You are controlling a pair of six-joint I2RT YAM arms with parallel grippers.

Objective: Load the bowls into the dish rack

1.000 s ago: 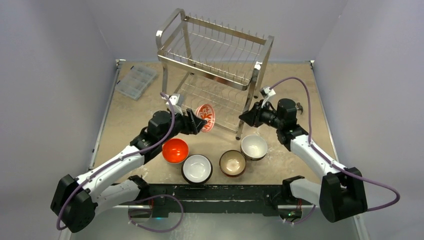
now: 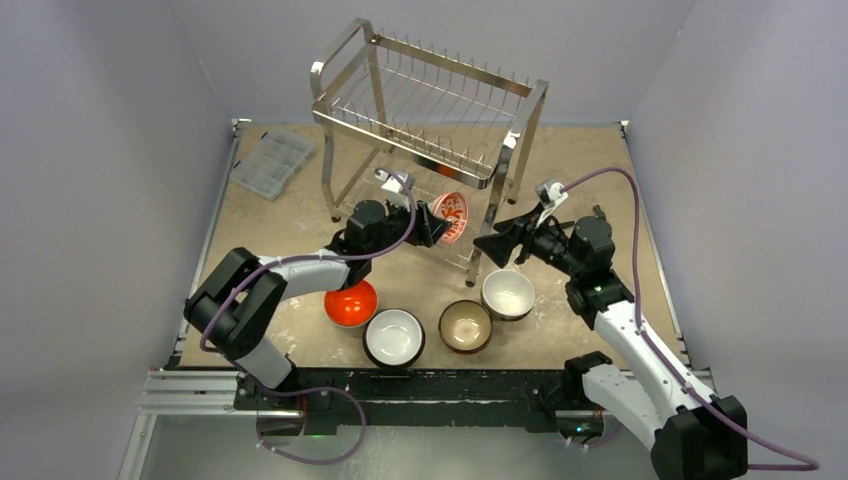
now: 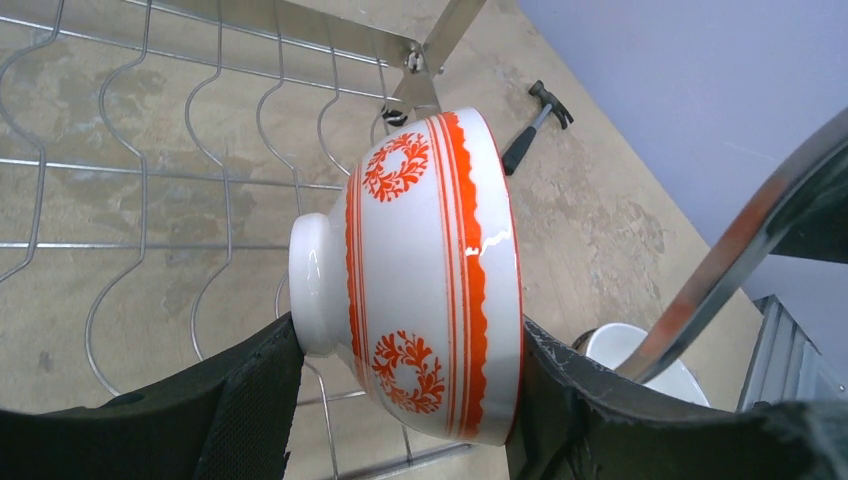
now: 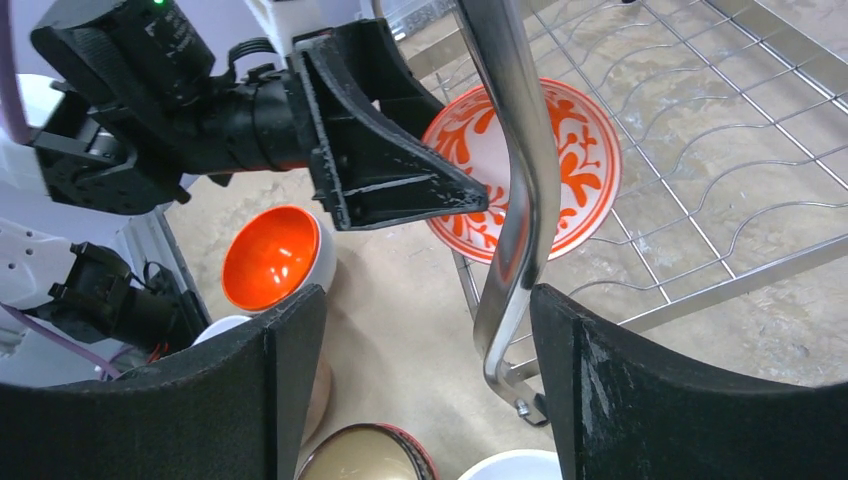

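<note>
An orange-patterned white bowl point(image 2: 450, 208) point(image 3: 420, 270) point(image 4: 580, 170) is held on its side in my left gripper point(image 2: 432, 226), over the lower wire shelf of the steel dish rack point(image 2: 335, 115). My right gripper point(image 2: 490, 248) is open and empty, just outside the rack's right front leg point(image 4: 530, 210), which crosses in front of the bowl in the right wrist view.
In front lie an orange bowl point(image 2: 350, 300), a white dark-rimmed bowl point(image 2: 393, 338), a brown bowl point(image 2: 464, 324) and a white bowl point(image 2: 508, 293). A plastic organiser point(image 2: 270, 160) sits back left, a hammer point(image 3: 540, 120) at the right.
My left gripper has carried the patterned bowl right and upward in the top view, into the rack's lower level. My right gripper has moved slightly and opened wider.
</note>
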